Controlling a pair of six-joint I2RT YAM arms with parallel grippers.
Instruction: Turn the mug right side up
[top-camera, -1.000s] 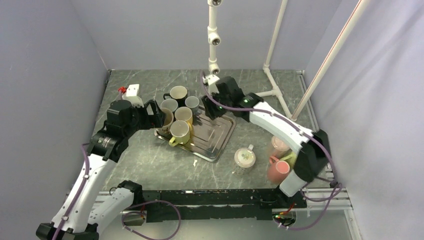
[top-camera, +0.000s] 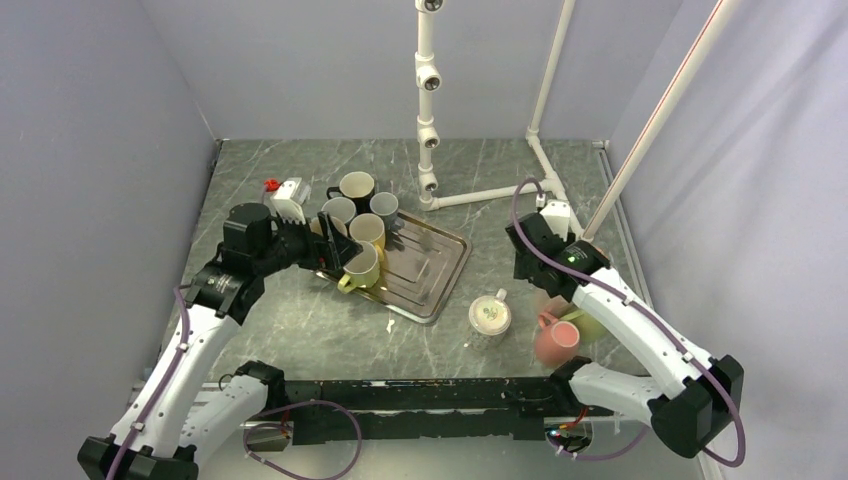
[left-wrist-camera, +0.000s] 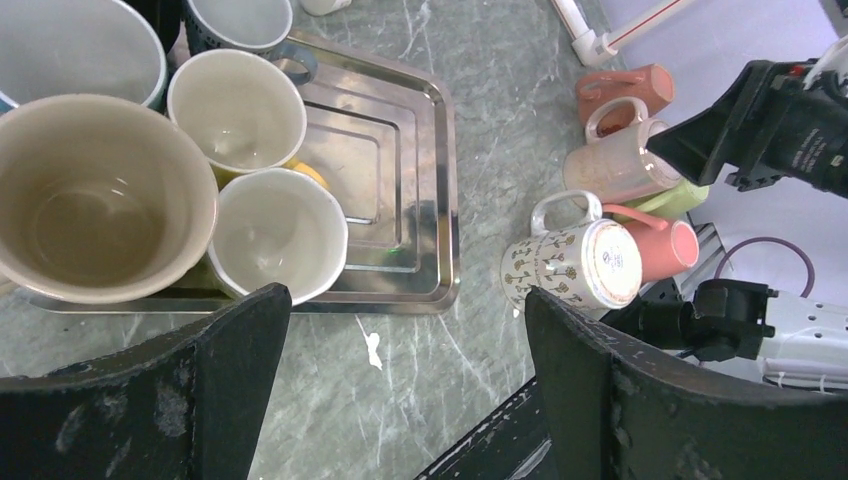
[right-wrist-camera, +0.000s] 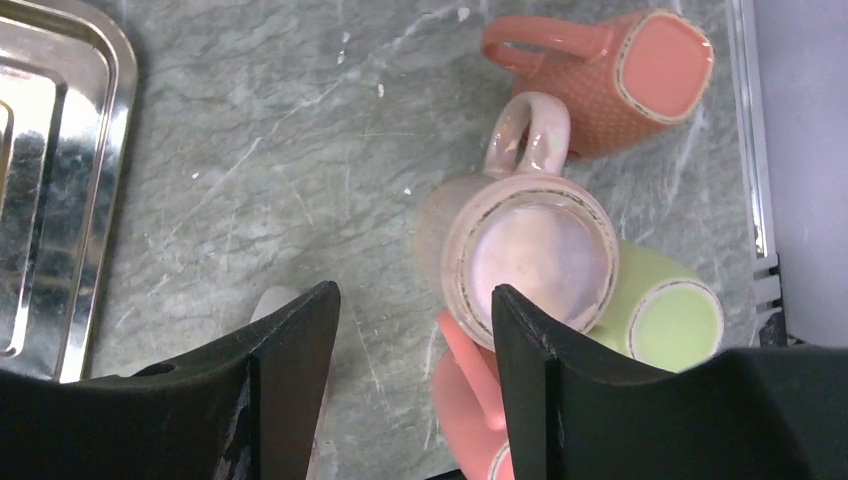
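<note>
Several mugs stand upside down at the right: a red one (right-wrist-camera: 650, 75) at the back, a pink one (right-wrist-camera: 530, 260), a green one (right-wrist-camera: 670, 320), a red one (right-wrist-camera: 465, 420) and a white patterned one (left-wrist-camera: 560, 265). My right gripper hangs open above them, nothing between its fingers. Upright mugs, among them a cream one (left-wrist-camera: 280, 230), stand on the steel tray (left-wrist-camera: 430, 200). My left gripper is open over the tray's near-left part, empty.
White pipe frames (top-camera: 480, 197) run along the back and right. Grey counter is bare between the tray and the upside-down mugs.
My right gripper has moved from over the tray rightward to above the upside-down mugs. My left gripper has shifted slightly right and toward the front.
</note>
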